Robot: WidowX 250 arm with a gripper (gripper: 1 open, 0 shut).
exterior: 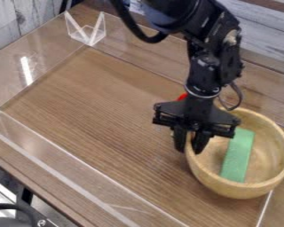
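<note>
My black gripper [199, 131] is over the left rim of a large cream bowl [258, 177] at the lower right, its fingertips pointing down at the rim; whether the rim is between them is hard to tell. Inside the bowl lies a long green object [237, 158]. A small red object [181, 97] shows partly behind my arm.
A clear plastic piece with whitish edges [82, 27] stands at the top left near the table edge. The middle and left of the wooden table [85, 106] are clear.
</note>
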